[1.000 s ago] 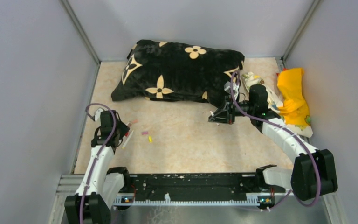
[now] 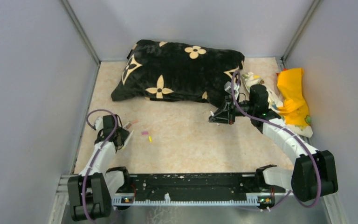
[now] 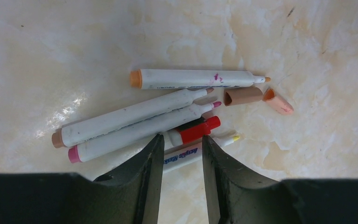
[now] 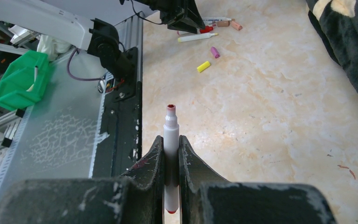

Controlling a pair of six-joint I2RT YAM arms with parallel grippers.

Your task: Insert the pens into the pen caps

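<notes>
In the right wrist view my right gripper is shut on a white pen (image 4: pixel 171 133) with a red tip, held upright above the table. Partly open, my left gripper is low over the pens, with the red cap (image 3: pixel 200 130) beyond and between its fingertips and no clear contact. Around it lie a peach pen (image 3: pixel 196 79), a brown pen (image 3: pixel 126 116), a pink pen (image 3: pixel 142 126) and a yellow pen (image 3: pixel 182 157), partly hidden by the fingers. A brown cap (image 3: pixel 242 96) and a peach cap (image 3: pixel 278 101) rest past the pen tips.
A purple-pink cap (image 2: pixel 144 133) and a yellow cap (image 2: pixel 150 139) lie to the right of the left gripper. The black cushion (image 2: pixel 182 70) fills the back. Yellow cloth (image 2: pixel 291 93) lies at the right. Mid-table is bare.
My left arm has shifted slightly toward the front and right, covering the red cap in the top view. The right arm holds still with its pen.
</notes>
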